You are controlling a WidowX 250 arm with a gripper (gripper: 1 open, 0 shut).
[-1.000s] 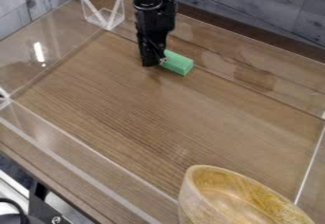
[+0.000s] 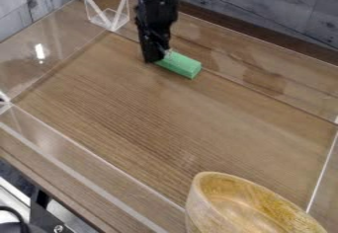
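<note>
My black gripper (image 2: 153, 51) hangs at the upper middle of the camera view, low over the wooden table, at the left end of a green block (image 2: 180, 66). The block lies on the table, its long side running toward the lower right. The fingertips are small and dark, and I cannot tell whether they touch the block or are open or shut.
A large yellow bowl (image 2: 244, 205) is at the bottom right. Clear plastic pieces stand at the top left and left edge. A dark wall (image 2: 271, 20) runs along the back. The middle and right of the table are otherwise clear.
My gripper has shifted slightly back and up in the view. The green block has stayed where it was, with more of its left end now showing.
</note>
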